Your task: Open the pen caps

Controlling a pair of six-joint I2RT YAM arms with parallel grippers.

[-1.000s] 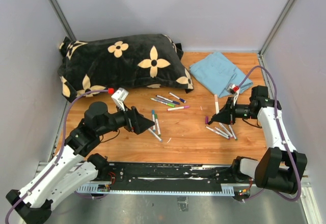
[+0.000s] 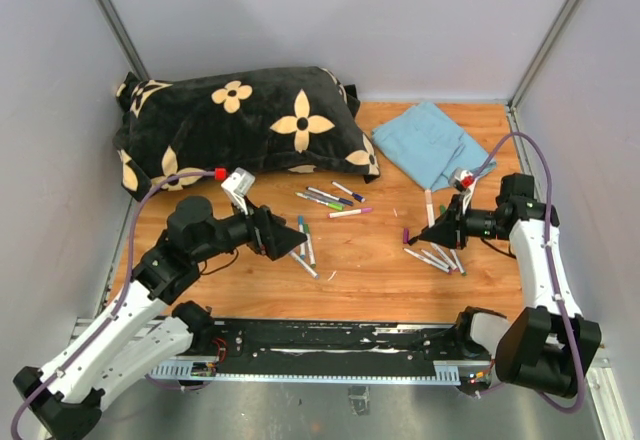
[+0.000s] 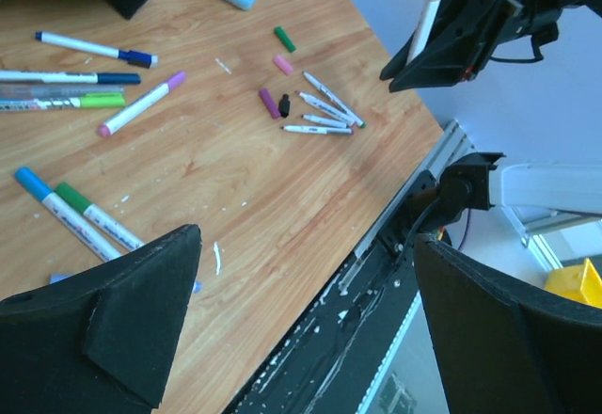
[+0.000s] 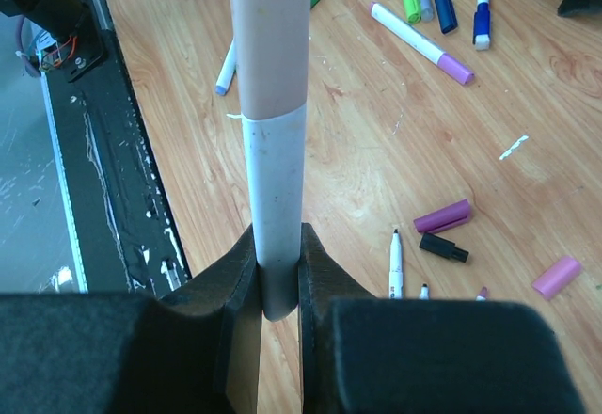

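My right gripper (image 2: 440, 228) is raised over the right of the table (image 2: 380, 280), shut on an upright white pen (image 4: 274, 198) with a pale upper part. Beneath it lie uncapped pens (image 3: 324, 103) and loose purple (image 4: 442, 214), black (image 4: 442, 248), pink (image 4: 557, 277) and green (image 3: 284, 39) caps. My left gripper (image 2: 270, 235) stands open above the left middle, empty. Capped markers lie below and right of it, among them blue (image 3: 75, 219), green (image 3: 108, 221), purple (image 3: 141, 105) and navy ones (image 3: 95, 48).
A black flowered cushion (image 2: 240, 125) fills the back left, and a folded blue cloth (image 2: 425, 145) lies at the back right. Bare wood is free between the two pen groups. Side walls and a dark front rail (image 2: 330, 353) edge the table.
My right gripper has shifted slightly to the right, carrying the pen. The left arm has moved very little.
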